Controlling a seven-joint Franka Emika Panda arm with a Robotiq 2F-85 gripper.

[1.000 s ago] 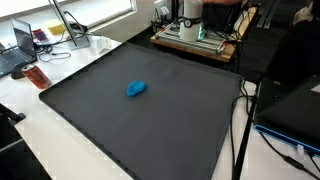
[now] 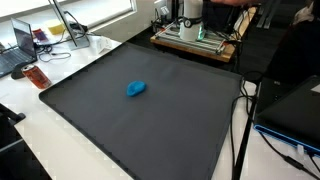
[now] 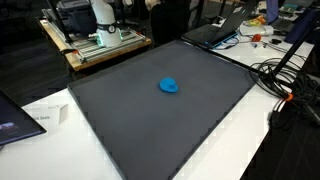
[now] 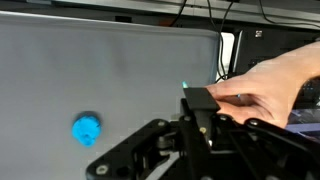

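Observation:
A small blue object (image 2: 136, 88), round and hat-like, lies alone on the dark grey mat (image 2: 150, 120). It also shows as a blue disc (image 4: 86, 129) at lower left in the wrist view. There my gripper is shut on a dark block-like object (image 4: 200, 98). A person's hand (image 4: 270, 90) reaches in from the right, its fingertips at this object. A small light-blue tip (image 4: 184, 85) shows just beyond it. Neither exterior view shows my gripper.
An orange-red can (image 2: 37, 77) stands by the mat's left edge, near a laptop (image 2: 22, 48). Cables (image 3: 285, 85) lie beside the mat. Apart from the blue object, the mat is bare.

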